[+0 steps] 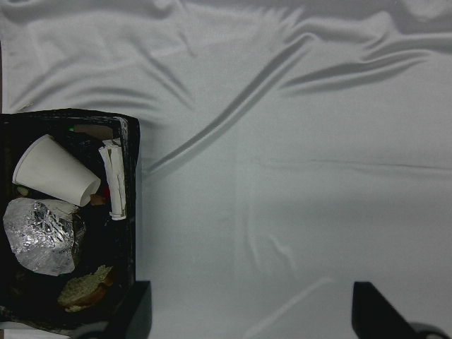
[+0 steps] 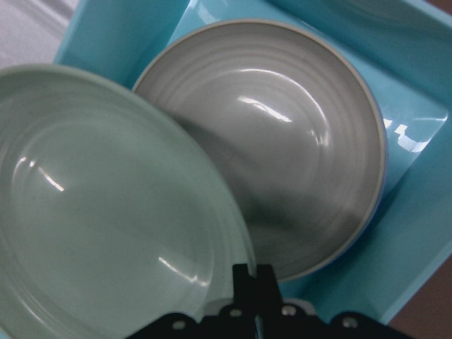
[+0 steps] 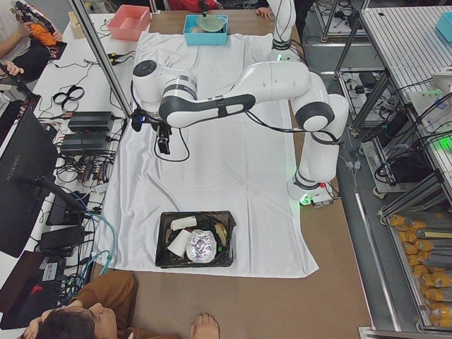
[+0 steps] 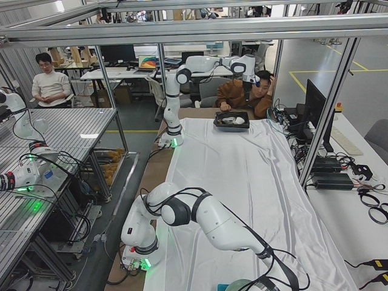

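A pale green plate (image 2: 113,205) is held at its rim in my right gripper, which is shut on it, over a grey plate (image 2: 261,134) inside a blue bin (image 2: 413,233). In the camera left view the bin (image 3: 205,40) is at the far end of the cloth. My left gripper (image 3: 164,145) hangs open over the cloth; its wrist view shows a black tray (image 1: 129,212) holding a paper cup (image 1: 53,169), crumpled foil (image 1: 39,236), bread (image 1: 85,289) and a white folded piece (image 1: 115,180).
A white cloth (image 3: 212,162) covers the table, mostly clear between bin and tray. A pink bin (image 3: 128,21) stands on the side table at the back left. A seated person is close beside the tray end.
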